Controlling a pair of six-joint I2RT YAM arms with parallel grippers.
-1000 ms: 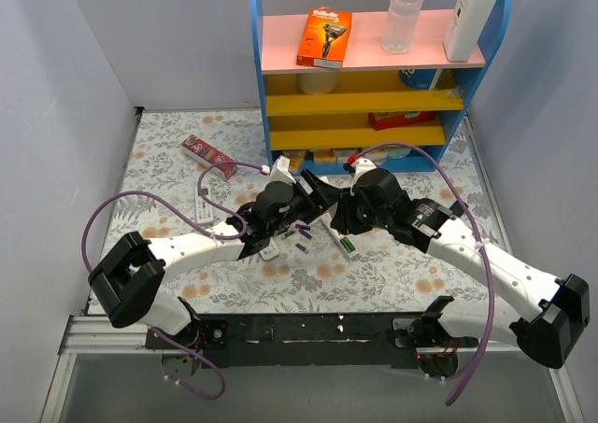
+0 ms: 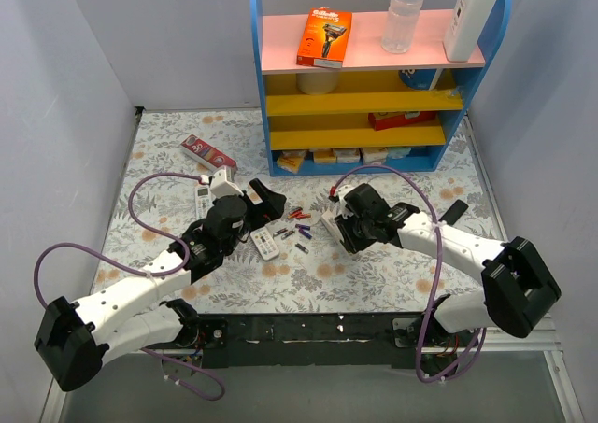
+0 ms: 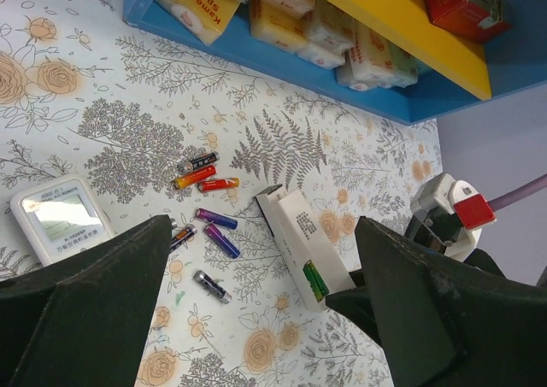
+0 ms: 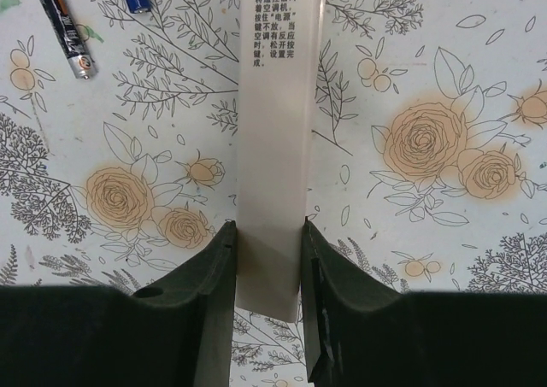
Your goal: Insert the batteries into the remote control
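Observation:
A white remote (image 3: 295,229) has printed text on its face. A green battery (image 3: 315,280) shows in an opening near the end by my right gripper. My right gripper is shut on the battery cover, one finger on each side; the printed face (image 4: 272,122) is toward the right wrist camera. Several loose batteries lie left of it: orange (image 3: 195,178), red (image 3: 218,184), purple (image 3: 222,240), dark (image 3: 212,286). My left gripper (image 2: 269,201) is open above the table, left of the remote, its fingers wide apart with nothing held.
Another white remote with a screen (image 3: 61,216) lies left of the batteries. A red box (image 2: 207,152) is at the back left. The blue shelf (image 2: 260,96) bounds the back. A black object (image 2: 454,212) lies at the right.
My left gripper has drawn back to the left, away from the right one. My right gripper has come lower onto the remote's near end, and now stands closed around the battery cover.

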